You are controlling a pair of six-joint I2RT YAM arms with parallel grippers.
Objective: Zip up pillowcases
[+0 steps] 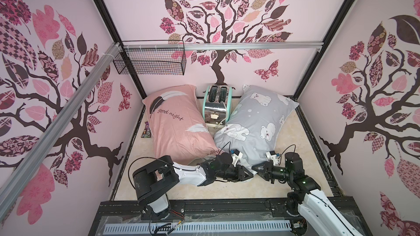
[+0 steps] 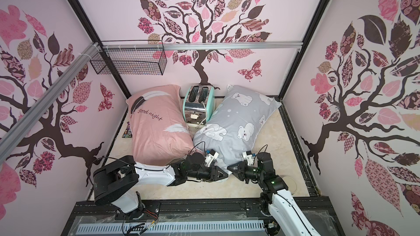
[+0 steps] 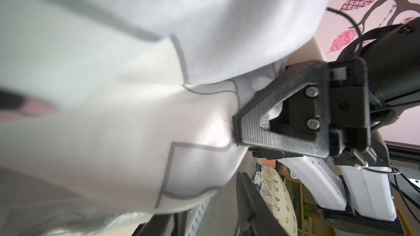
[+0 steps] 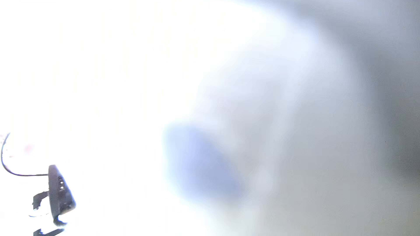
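Observation:
The grey pillowcase with polar bears (image 1: 258, 122) lies on the right, its near end bunched between the two grippers. The pink "good night" pillow (image 1: 175, 126) lies to the left. My left gripper (image 1: 245, 174) is at that near end. My right gripper (image 1: 258, 168) faces it from the right, against the white fabric; in the left wrist view its black finger (image 3: 280, 135) touches the cloth. The right wrist view is washed out and blurred by nearby fabric. Whether either gripper holds cloth is hard to see, and no zipper can be made out.
A mint toaster (image 1: 216, 104) stands between the pillows at the back. A wire basket (image 1: 151, 61) hangs on the back rail. A small packet (image 1: 146, 130) lies at the left edge. Bare table (image 1: 306, 157) shows at the right.

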